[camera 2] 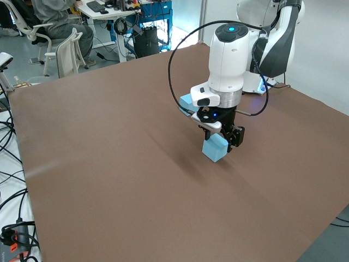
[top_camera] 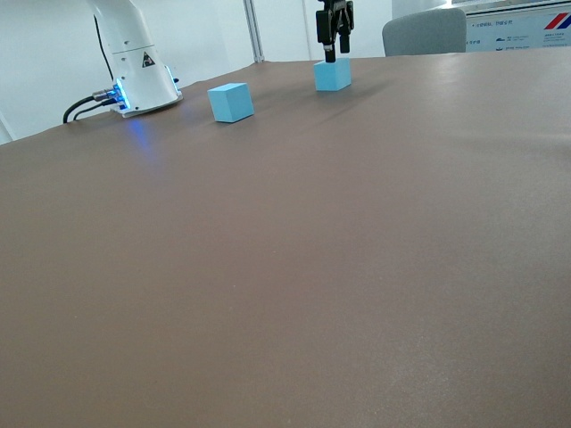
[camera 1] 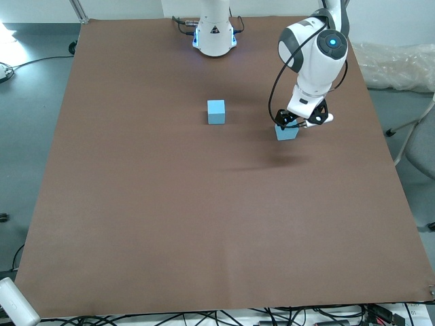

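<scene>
A light blue cube [camera 1: 286,134] [camera 2: 214,148] rests on the brown table [camera 1: 204,204] under my black-fingered gripper [top_camera: 335,37] [camera 2: 218,141]. The fingers come down just above or around the cube's top, astride it in the right view; whether they grip it is unclear. A second blue cube [camera 1: 216,112] [top_camera: 230,102] sits apart nearer the middle-back, partly hidden behind the arm in the right view [camera 2: 186,102].
My white robot base [camera 1: 214,34] with cables stands at the back edge. The front half of the table is mostly bare. Cables [camera 1: 224,319] run along the front edge, and a grey chair [camera 1: 425,142] stands off the right side.
</scene>
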